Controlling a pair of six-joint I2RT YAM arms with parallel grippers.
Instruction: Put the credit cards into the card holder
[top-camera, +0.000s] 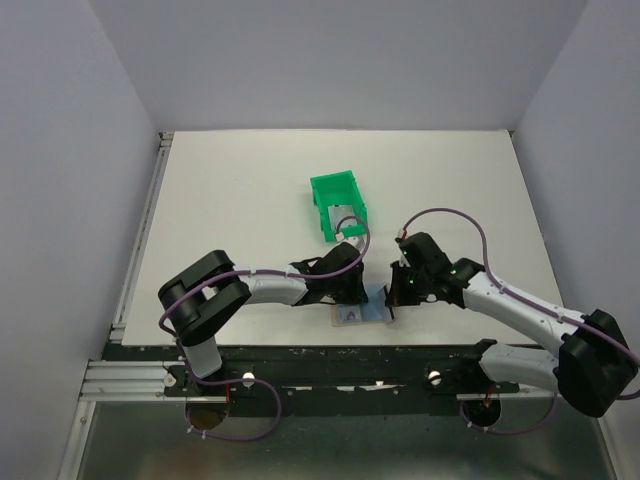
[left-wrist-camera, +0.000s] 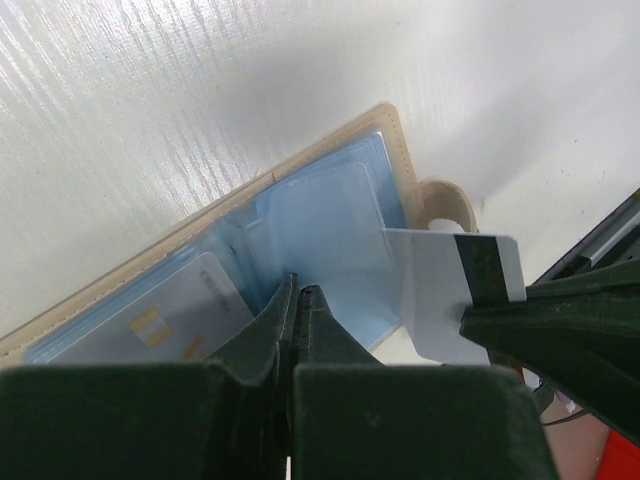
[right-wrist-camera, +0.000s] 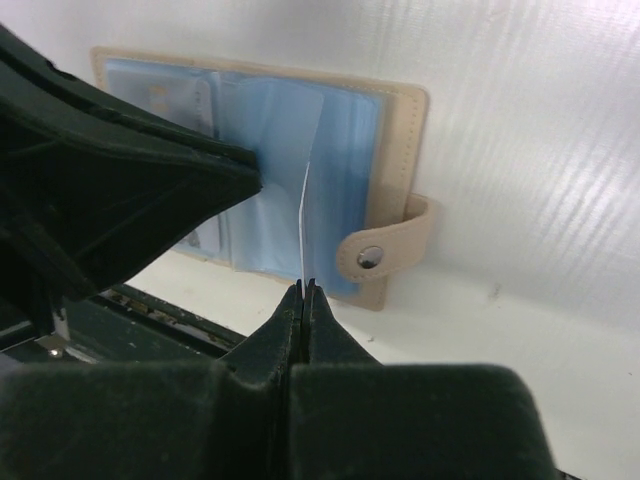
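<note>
The card holder (top-camera: 348, 312), beige with blue clear sleeves and a snap strap (right-wrist-camera: 395, 245), lies open near the table's front edge, with a card (left-wrist-camera: 180, 310) in one sleeve. My left gripper is shut over the sleeves, with nothing visible between its fingers. My right gripper is shut on a white card with a black stripe, held upright over the blue sleeve at the holder's strap side; from the right wrist view it shows as a thin edge.
A green box (top-camera: 336, 182) with pale contents stands behind the holder. The white table (top-camera: 230, 170) is clear around them, and its front edge lies just below the holder.
</note>
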